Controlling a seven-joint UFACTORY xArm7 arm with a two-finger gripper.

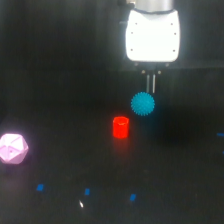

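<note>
Hanging from the top right of centre, my white gripper body [152, 36] ends in two thin fingers pointing down. The gripper [151, 85] shows a narrow gap between them; whether it counts as open or shut is unclear. Just below and slightly left of the fingertips is a round blue object [143, 104] with a bumpy edge. The fingertips end close to its upper edge, and contact cannot be told. A small red cylinder [120, 127] stands lower left of the blue object, apart from it. Farther left sits a pink, many-faced object [13, 148].
The dark floor [60, 110] has wide clear areas around the objects. Small blue marks [87, 191] are scattered across the lower part, with another [220, 134] at the right edge.
</note>
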